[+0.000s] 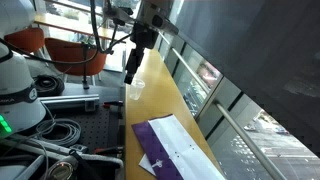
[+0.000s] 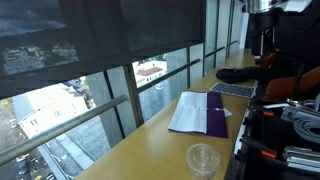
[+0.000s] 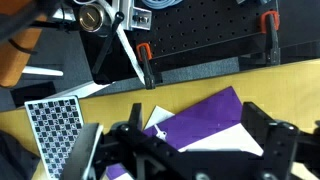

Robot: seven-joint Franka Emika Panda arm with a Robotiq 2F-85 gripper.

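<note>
My gripper stands open above the table edge, with nothing between its fingers. In the wrist view a purple and white cloth or sheet (image 3: 205,118) lies flat below it, partly hidden by the fingers. Exterior view 1 has the gripper (image 1: 129,76) hanging high, with the sheet (image 1: 178,142) lower in the picture. A clear cup (image 1: 137,90) is on the table there. From the other side, the cup (image 2: 202,160) stands apart from the sheet (image 2: 203,112), and the arm's gripper (image 2: 258,58) is at upper right. No cup shows in the wrist view.
A checkered board (image 3: 57,128) lies on the yellow table (image 2: 130,155) beyond the sheet. Dark crumpled material (image 2: 234,74) sits behind the board. A black perforated platform (image 3: 205,35) with cables and clamps borders the table. Windows line the opposite side.
</note>
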